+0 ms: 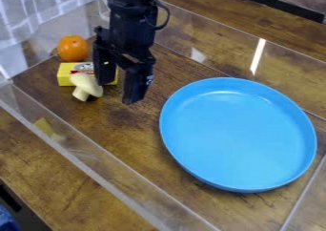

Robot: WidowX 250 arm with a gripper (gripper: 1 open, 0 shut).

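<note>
The dark gripper (120,77) hangs in the upper middle of the camera view, open, just right of a small pale object (84,85), possibly a mushroom. That object lies against a yellow block or sponge (69,73). An orange round object (72,47) sits behind them. A large blue oval plate (237,133) fills the right side. The gripper partly hides the yellow thing.
The wooden table (102,163) is bare at the front left and at the back right. Clear panel edges run along the left and across the front.
</note>
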